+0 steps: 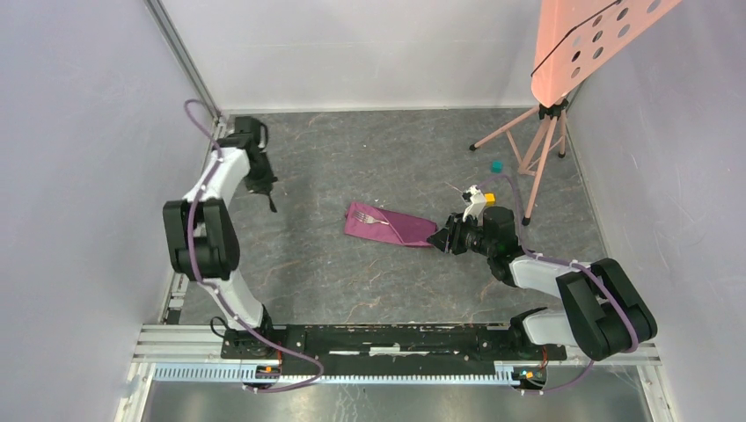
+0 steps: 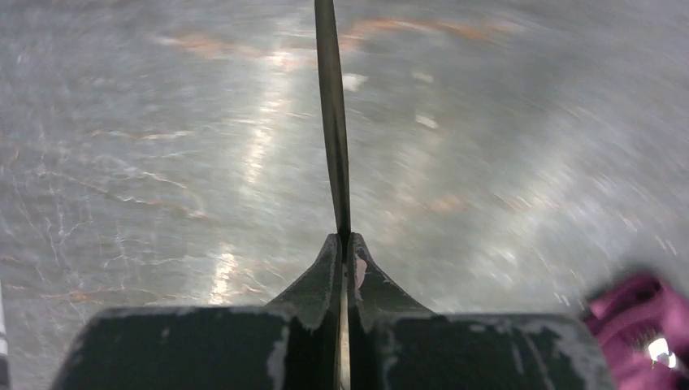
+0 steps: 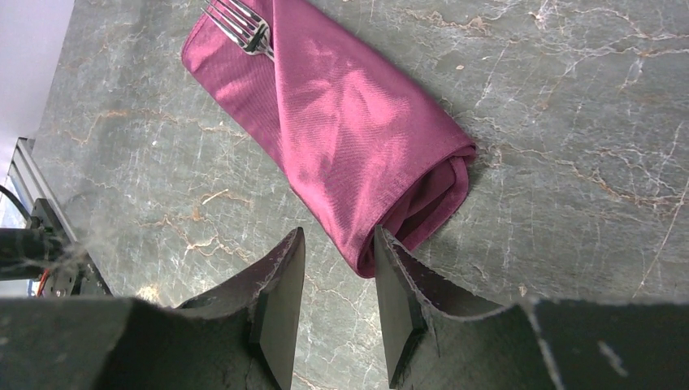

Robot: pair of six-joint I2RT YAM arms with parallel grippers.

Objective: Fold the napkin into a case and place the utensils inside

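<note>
The napkin is purple and folded into a long flat case on the table's middle. A fork lies in it, its tines showing and its handle under the slanting flap. At the napkin's right end, the case mouth gapes. There my right gripper has its fingers a little apart, the napkin's near corner by the right fingertip; whether cloth is pinched is unclear. At the far left, my left gripper is shut on a slim dark utensil, which points out beyond the fingertips.
A yellow block and a teal block lie behind the right arm. A tripod stands at the back right. Between the left arm and the napkin the table is clear.
</note>
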